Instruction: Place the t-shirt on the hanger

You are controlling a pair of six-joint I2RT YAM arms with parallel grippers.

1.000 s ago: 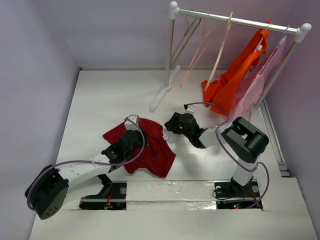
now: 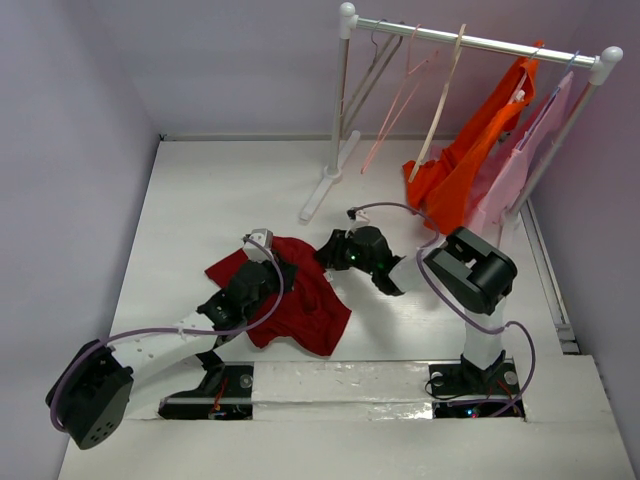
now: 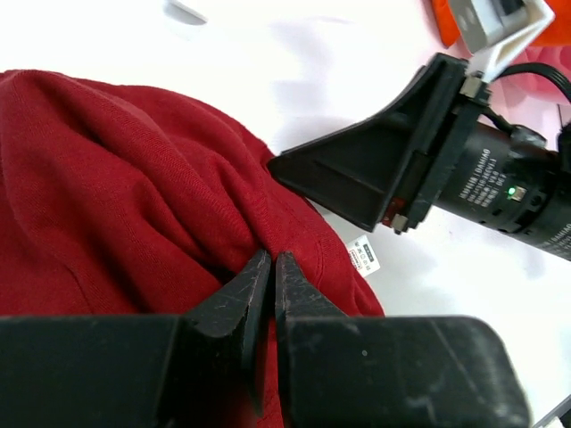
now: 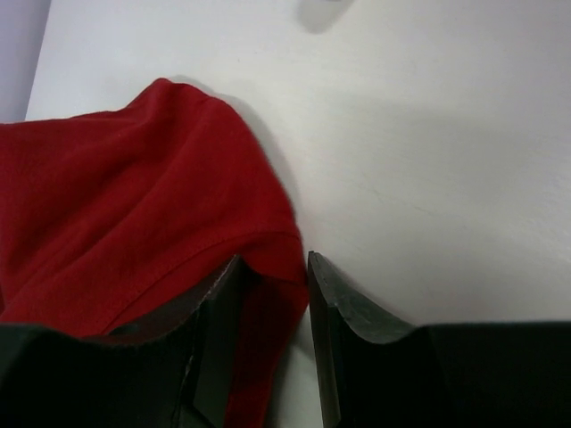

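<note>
The red t-shirt (image 2: pixel 315 310) lies crumpled on the table at left centre, a white tag (image 3: pixel 363 256) at its right edge. My left gripper is shut over it, its tips against a fold of the cloth; whether any cloth is pinched cannot be told. At the shirt's right edge is my right gripper, its fingers parted, with a corner of red cloth reaching into the gap between them. Behind, on the rack, hang a thin pink hanger (image 2: pixel 395 105) and a pale wooden-coloured hanger (image 2: pixel 440 105), both bare.
The white rack's rail (image 2: pixel 490 44) spans the back right, with its foot (image 2: pixel 328 190) on the table. An orange garment (image 2: pixel 465 165) and a pink garment (image 2: pixel 510 185) hang at its right end. Free table (image 2: pixel 235 175) shows at the back left.
My right gripper has moved left to the shirt's edge, and its fingers are now around the cloth there. The left gripper shifted slightly left.
</note>
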